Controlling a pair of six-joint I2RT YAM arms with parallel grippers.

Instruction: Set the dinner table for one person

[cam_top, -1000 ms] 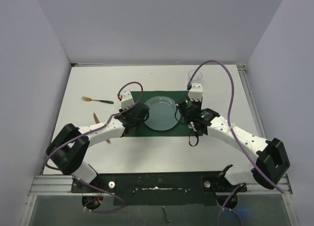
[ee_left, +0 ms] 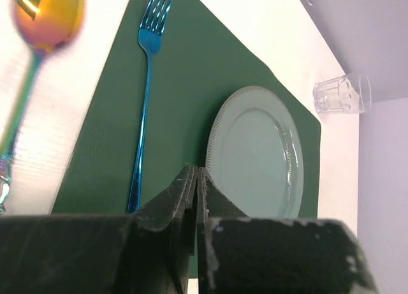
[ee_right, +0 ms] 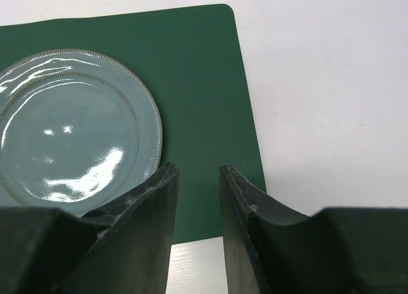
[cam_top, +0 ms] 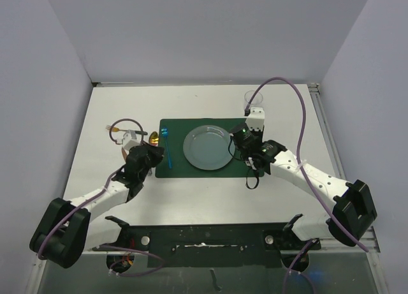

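Observation:
A green placemat point(cam_top: 185, 123) lies mid-table and bears a grey-green plate point(cam_top: 207, 147). Left of the plate on the mat is a blue fork point(ee_left: 145, 93), tines pointing away. A gold spoon point(ee_left: 51, 16) with an iridescent handle appears just left of the mat, blurred; whether it touches the table cannot be told. My left gripper is shut, and nothing shows between its fingertips; the spoon is off to their left. Over the mat, right of the plate, my right gripper stands open and empty. A clear glass point(cam_top: 254, 99) stands behind the mat's right corner.
At the far left, a fork with golden tines point(cam_top: 115, 129) lies on the white table, partly covered by the left arm's cable. A brown knife-like piece point(cam_top: 124, 153) is mostly hidden by the left gripper. Free table lies behind and right of the mat.
My left gripper has moved left, off the plate's side. The spoon, over the mat beside the fork a moment ago, now appears left of the mat. My right arm looks still.

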